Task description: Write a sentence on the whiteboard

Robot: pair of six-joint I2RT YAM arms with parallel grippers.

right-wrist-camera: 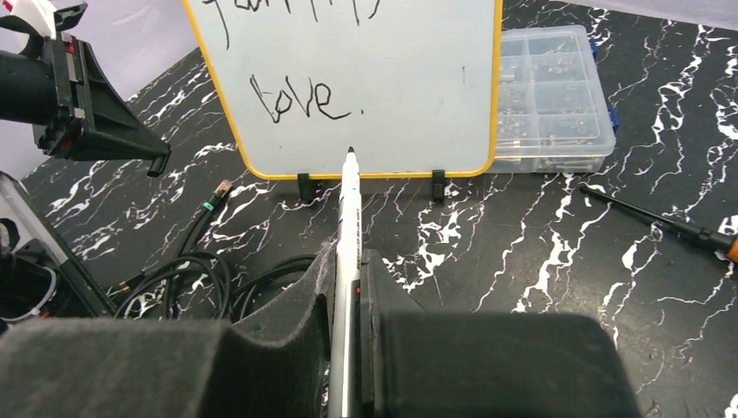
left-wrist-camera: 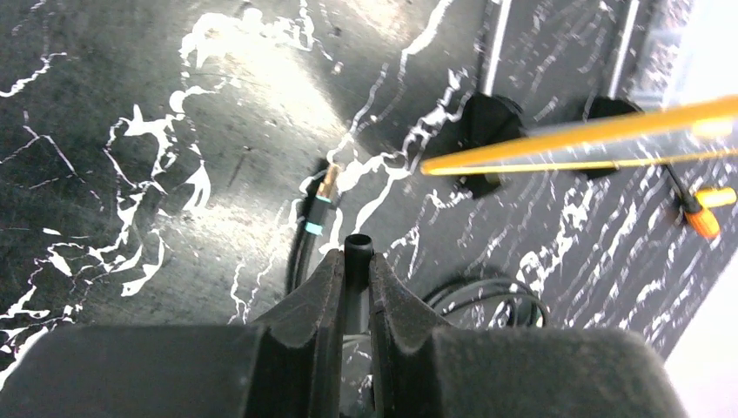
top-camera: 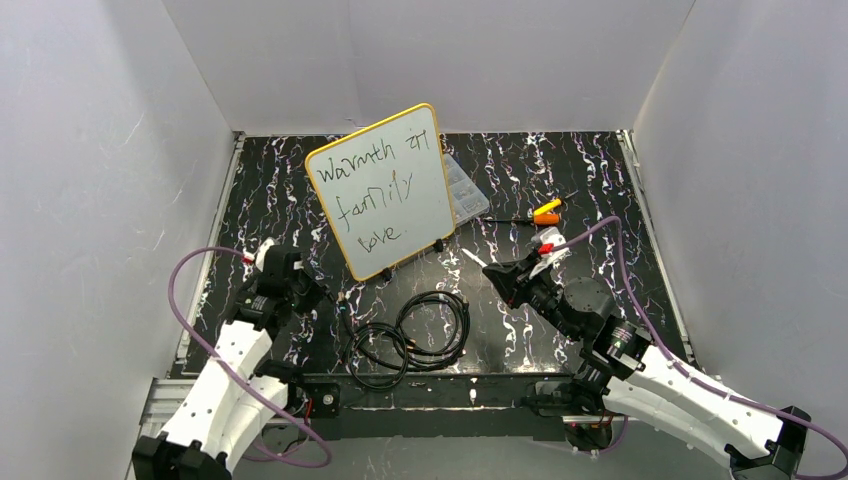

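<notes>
The yellow-framed whiteboard [top-camera: 385, 195] leans at the back, bearing "Warmth", a short word, then "family" and "love" with a dot after it. My right gripper is shut on a white marker [right-wrist-camera: 350, 205], whose dark tip points up toward the board and stands apart from it in the top view. Left of the board's lower edge, my left gripper is shut on a small black cylinder [left-wrist-camera: 358, 252] that looks like the marker's cap.
Coiled black cables [top-camera: 405, 345] lie in front of the board. Behind it sits a clear compartment box [top-camera: 465, 190]. A yellow screwdriver [top-camera: 547, 207] and an orange-handled one [top-camera: 545, 219] lie to the right. Bare tabletop shows between the cables and my right arm.
</notes>
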